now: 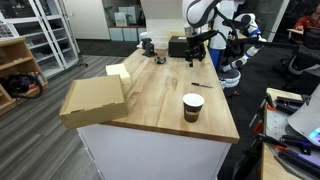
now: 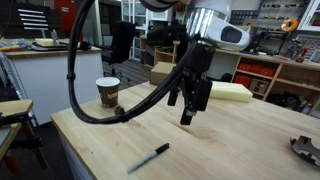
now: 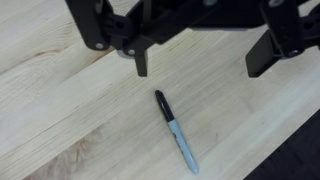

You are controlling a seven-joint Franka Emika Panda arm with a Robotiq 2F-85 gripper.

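Observation:
A marker (image 3: 178, 136) with a grey-blue barrel and black cap lies on the wooden table. In the wrist view it sits below the gap between my fingers, its cap end nearest them. My gripper is open, with nothing held. In exterior view 2 the gripper (image 2: 181, 109) hangs above the tabletop, apart from the marker (image 2: 148, 158), which lies nearer that camera. Exterior view 1 shows the marker (image 1: 202, 85) near the table's right edge, with the gripper (image 1: 192, 64) over the table beyond it.
A paper cup (image 1: 192, 107) stands at the table's near corner. A closed cardboard box (image 1: 93, 101) and a pale yellow block (image 1: 118, 73) are along the left side. Dark metal parts (image 2: 306, 149) lie on the far part. Bare wood surrounds the marker.

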